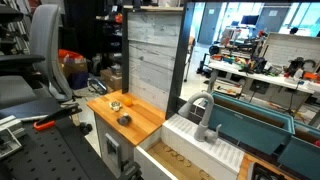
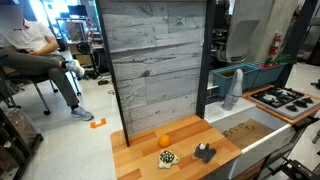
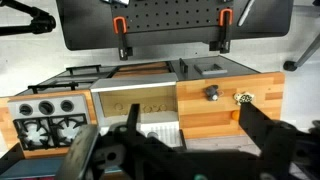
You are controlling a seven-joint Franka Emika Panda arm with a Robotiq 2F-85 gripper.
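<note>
My gripper hangs open over the toy kitchen in the wrist view, its two dark fingers wide apart with nothing between them. Below, on the wooden counter (image 2: pixel 137 157), lie an orange ball (image 2: pixel 164 141), a pale patterned lump (image 2: pixel 168 159) and a small grey-dark object (image 2: pixel 205 152). The same orange ball (image 3: pixel 236 115), pale lump (image 3: pixel 243 98) and grey object (image 3: pixel 211 92) sit right of centre in the wrist view. A pale, wood-floored compartment (image 1: pixel 188 158) beside the counter looks empty. The gripper does not show clearly in either exterior view.
A grey faucet (image 1: pixel 205 118) rises behind the compartment. The stove (image 3: pixel 50 117) is at the other end. A white plank wall (image 2: pixel 165 80) stands behind the counter, and teal bins (image 1: pixel 250 120) line the back. A black perforated table (image 3: pixel 180 18) borders the kitchen.
</note>
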